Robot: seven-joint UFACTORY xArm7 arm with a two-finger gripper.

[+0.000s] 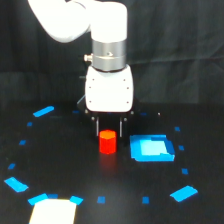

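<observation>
A red block (107,143) is near the middle of the camera view, on or just above the dark table. It lies left of the blue open box (152,148), with a narrow gap between them in the picture. My gripper (109,131) points down right over the block, its dark fingers near the block's top left and top right. The fingertips are small and dark, so whether they touch the block is unclear. The box's inside looks pale blue, with no block showing in it.
Blue tape strips (183,193) and small blue marks are scattered over the black table. A pale yellowish square (53,211) lies at the front left edge. Bare table extends to the left and in front of the block.
</observation>
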